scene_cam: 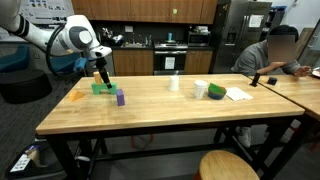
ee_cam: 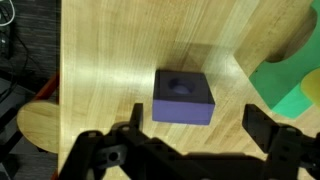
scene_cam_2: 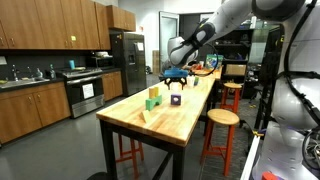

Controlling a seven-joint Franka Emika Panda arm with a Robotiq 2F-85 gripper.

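Observation:
A purple block [ee_cam: 183, 97] with a round dark hollow in its top lies on the wooden table [ee_cam: 110, 60], just ahead of my gripper. The fingers stand wide apart, one finger to each side of the block's near end, and neither seems to touch it. Exterior view 1 has the same purple block [scene_cam: 120, 97] upright near the table's left end, in front of a green block [scene_cam: 103, 88]. In the wrist view a green piece [ee_cam: 285, 85] with a yellow part lies to the right.
Farther right on the table stand a white container [scene_cam: 174, 83], a white cup [scene_cam: 200, 89] and a green bowl [scene_cam: 216, 91], beside a sheet of paper [scene_cam: 237, 93]. A stool [scene_cam: 226, 165] stands in front. A person sits at the far right.

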